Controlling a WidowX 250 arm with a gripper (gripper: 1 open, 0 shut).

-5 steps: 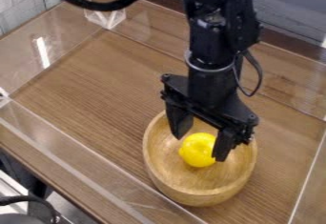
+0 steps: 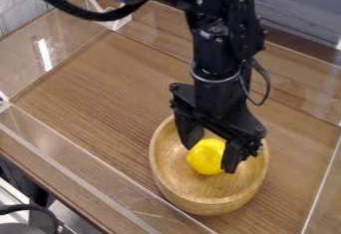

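Note:
A yellow object rests in a round tan bowl at the lower middle. My black gripper is over the bowl, pointing down with its fingers apart around the upper part of the yellow object, one at the left and one at the right. The gripper partly hides the object.
The wooden table around the bowl is largely clear, with free room at the left and right. A pale raised edge runs along the back, and another surface shows at the upper left. A dark shape sits at the bottom left corner.
The gripper has shifted very slightly over the bowl. The bowl and yellow object look unchanged.

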